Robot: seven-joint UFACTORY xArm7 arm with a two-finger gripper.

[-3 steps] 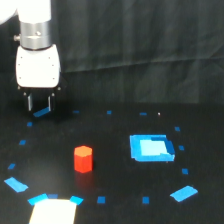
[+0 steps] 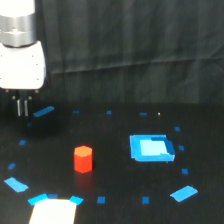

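At the upper left of the camera view, my gripper (image 2: pixel 22 108) hangs over the dark table, its dark fingers pointing down. They stand fairly close together, and at this size it is unclear how far apart the fingers are. No object shows between them. A red block (image 2: pixel 83 159) rests on the table left of centre, well in front of the gripper and to its right. Farther right lies a blue square (image 2: pixel 136 153) with a pale middle, apart from the block.
A pale, bright object (image 2: pixel 53 212) is cut off by the bottom edge at left. Blue tape strips (image 2: pixel 183 193) and small blue marks are scattered over the table. Open table lies between the red block and the blue square. A dark curtain (image 2: pixel 140 50) hangs behind.
The arm has shifted left. Its fingers now appear closer together than a second ago, when they were clearly spread. The red block and blue square have not moved.
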